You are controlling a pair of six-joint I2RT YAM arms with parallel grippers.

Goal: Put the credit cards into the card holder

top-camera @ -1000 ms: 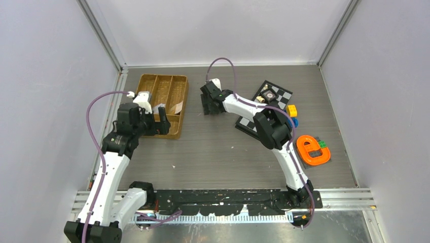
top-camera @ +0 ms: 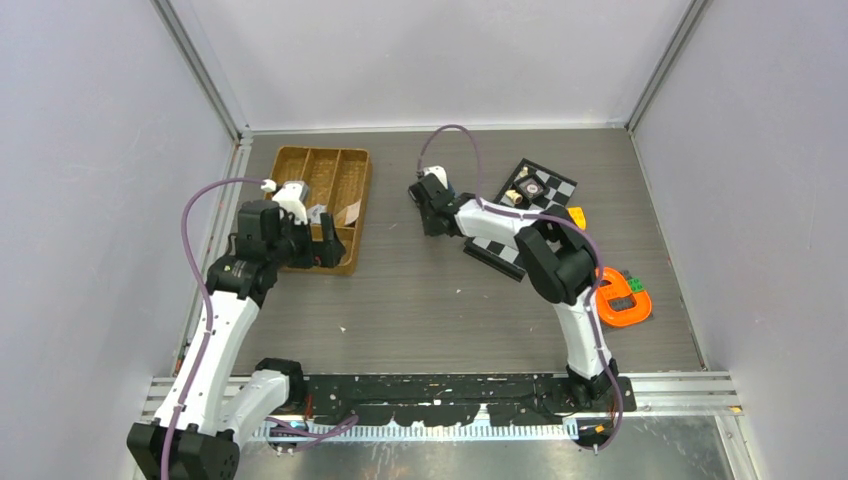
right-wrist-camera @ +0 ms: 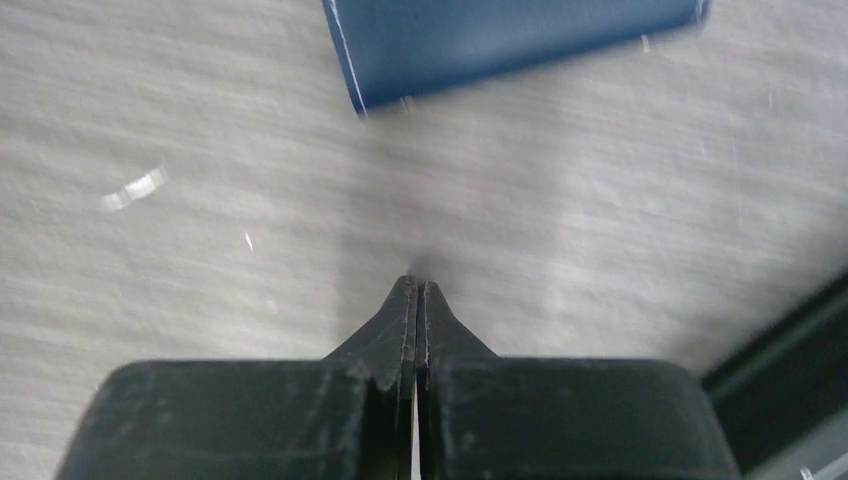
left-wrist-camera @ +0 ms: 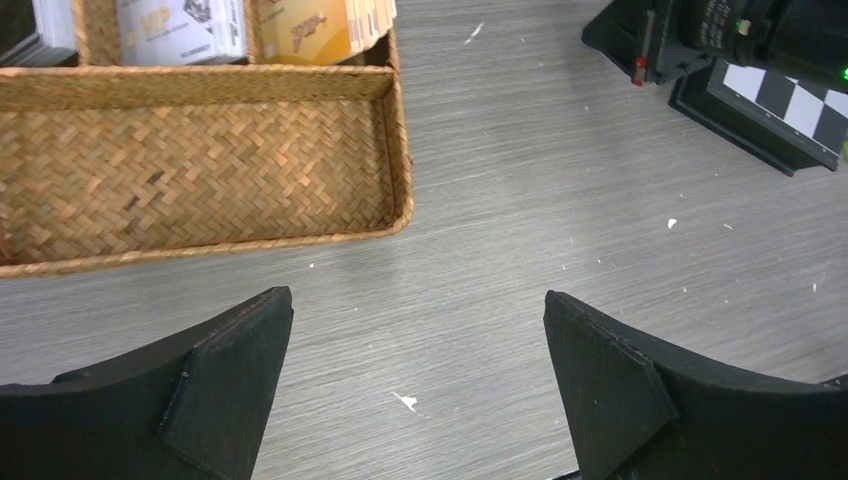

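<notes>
The woven card holder [top-camera: 358,175] sits left of centre; in the left wrist view cards [left-wrist-camera: 180,25] and orange-fronted cards [left-wrist-camera: 318,25] stand in its back compartments, while the front one [left-wrist-camera: 190,170] is empty. My left gripper [top-camera: 325,241] stands open over the holder's front right area, nothing between its fingers. My right gripper [top-camera: 432,225] is shut with nothing visible between its fingertips, over bare table; just beyond them lies a dark blue flat object [right-wrist-camera: 510,35], probably a card, partly out of view.
A chessboard [top-camera: 490,255] with small items lies right of my right gripper, partly under that arm. An orange toy [top-camera: 630,310] and a yellow piece [top-camera: 576,216] are at the right. The front middle of the table [top-camera: 420,320] is clear.
My right gripper and arm have moved right and toward the front. Its fingers closed without catching the dark blue flat object, which now lies just beyond their tips. My left gripper has shifted slightly to the right.
</notes>
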